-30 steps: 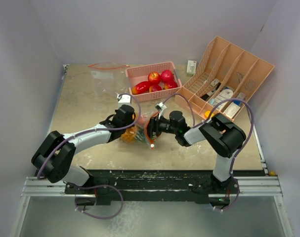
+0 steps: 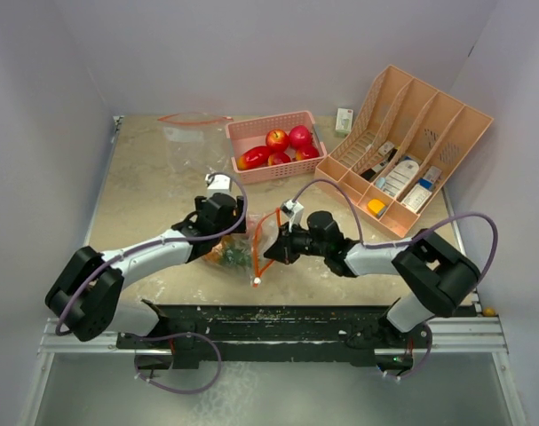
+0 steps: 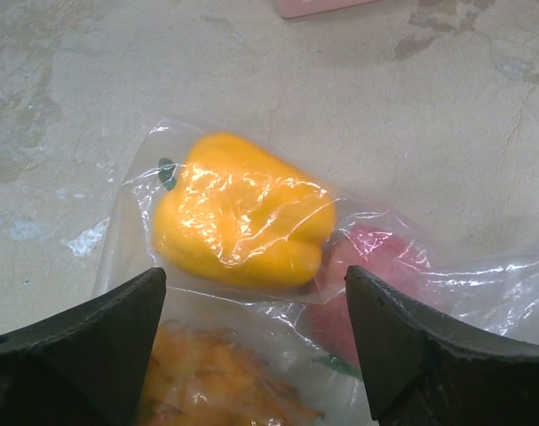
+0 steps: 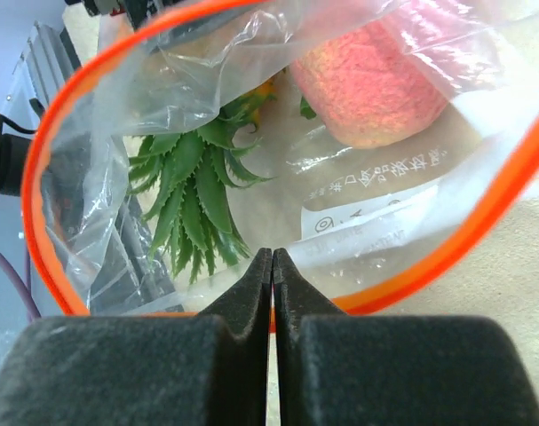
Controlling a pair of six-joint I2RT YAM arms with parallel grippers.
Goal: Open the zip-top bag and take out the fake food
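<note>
The zip top bag (image 2: 235, 253) lies on the table, holding a yellow pepper (image 3: 244, 211), a pink-red fruit (image 4: 367, 80), pineapple leaves (image 4: 194, 186) and an orange item (image 3: 211, 382). Its orange-rimmed mouth faces right and stands open in the right wrist view. My left gripper is open over the bag, near the pepper, with nothing held. My right gripper is shut at the bag's mouth, with nothing visible between its fingertips.
A pink basket (image 2: 247, 133) with red fruit stands at the back. An empty bag (image 2: 189, 142) lies left of it. A peach-coloured divided organiser (image 2: 398, 213) occupies the right. The table's left part is clear.
My right gripper and arm have shifted right and down, and the bag's orange mouth appears wider. My left arm has moved slightly left.
</note>
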